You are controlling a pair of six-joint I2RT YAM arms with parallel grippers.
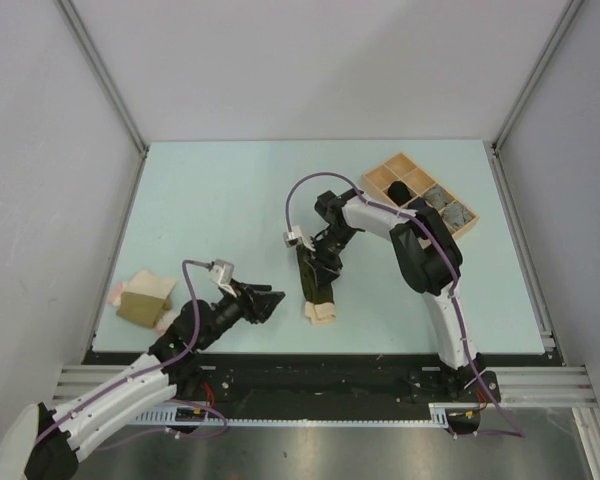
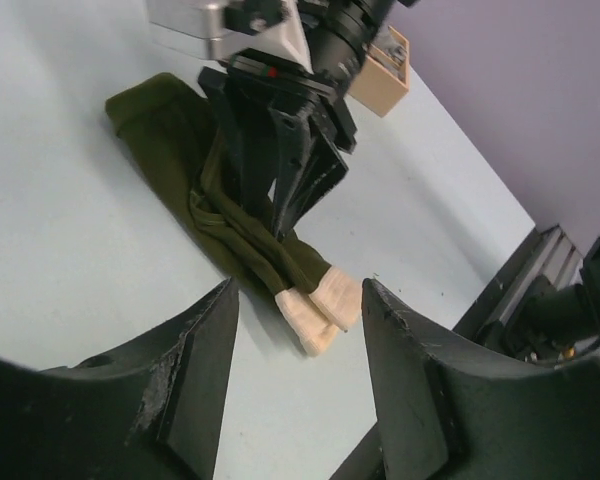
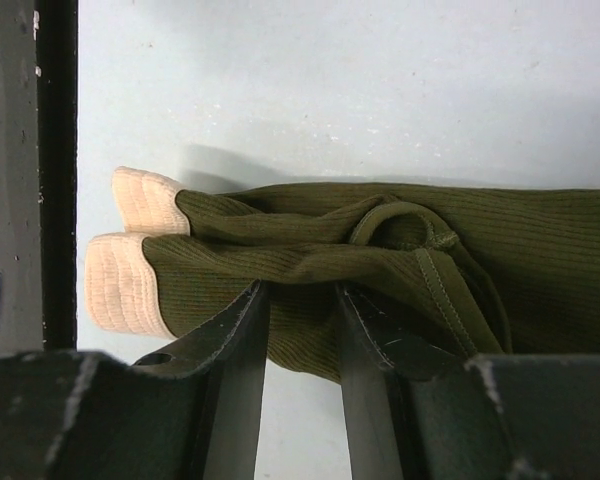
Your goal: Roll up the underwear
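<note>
Olive-green underwear with a pale peach waistband [image 1: 320, 311] lies lengthwise in the table's middle, its near part folded over on itself in a bunched strip [image 3: 420, 270]. My right gripper is down on the cloth with its fingers part open over the folded edge; whether any fabric sits between the tips is unclear. In the left wrist view the right gripper's dark fingers rest on the cloth's middle. My left gripper is open, off to the lower left of the underwear, with nothing between its fingers.
A wooden divided box [image 1: 400, 172] with dark and grey rolled items is at the back right. A pile of olive and pale cloths [image 1: 140, 298] lies at the left front. The back left of the table [image 1: 210, 180] is clear, and the front edge is close to the underwear.
</note>
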